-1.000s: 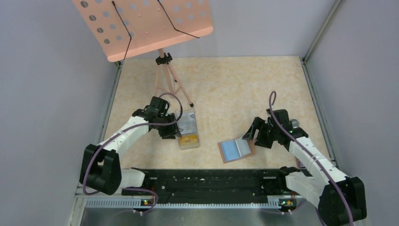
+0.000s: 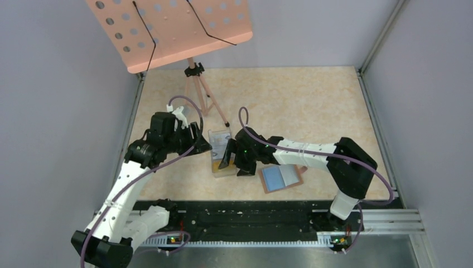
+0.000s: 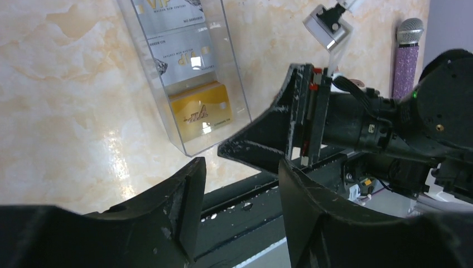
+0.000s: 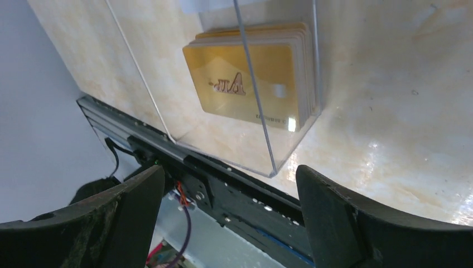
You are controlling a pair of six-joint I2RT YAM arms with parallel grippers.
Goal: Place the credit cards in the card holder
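A clear acrylic box (image 3: 238, 84) stands on the table, holding silver VIP cards (image 3: 181, 58) and, at the near end, a stack of gold cards (image 4: 234, 84). My right gripper (image 2: 236, 167) is open over the gold end of the box, with nothing between its fingers. My left gripper (image 2: 198, 139) is open just left of the box, also empty. An open blue-and-white holder (image 2: 273, 178) with a brown border lies to the right, partly under the right arm.
A pink stand (image 2: 203, 95) is behind the box. A microphone (image 3: 406, 61) lies at the right. The back right of the table (image 2: 307, 95) is clear; its front edge meets a dark rail.
My right gripper has swept left from the open holder to above the gold cards. My left gripper has shifted slightly up and left, away from the box.
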